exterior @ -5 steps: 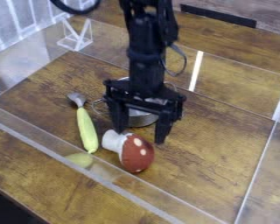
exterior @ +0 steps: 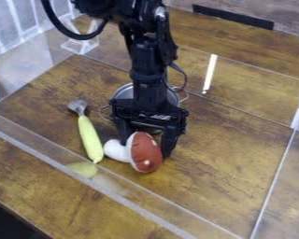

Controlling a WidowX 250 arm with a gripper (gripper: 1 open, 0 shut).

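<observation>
My black gripper (exterior: 145,126) is low over a red-and-white mushroom toy (exterior: 145,153), its fingers on either side at the toy's upper part. The gripper is open; whether the fingers touch the toy is unclear. A yellow corn-like toy (exterior: 91,139) with a grey end lies just left of the mushroom. A silver bowl (exterior: 174,99) is mostly hidden behind the gripper.
Clear low barriers (exterior: 293,168) border the wooden table (exterior: 227,149). The right part of the enclosed surface is clear. A white rail (exterior: 15,28) stands at the back left.
My gripper has come down to the mushroom and its fingers now appear closer around it. The yellow toy has hardly moved, but the mushroom has shifted and turned.
</observation>
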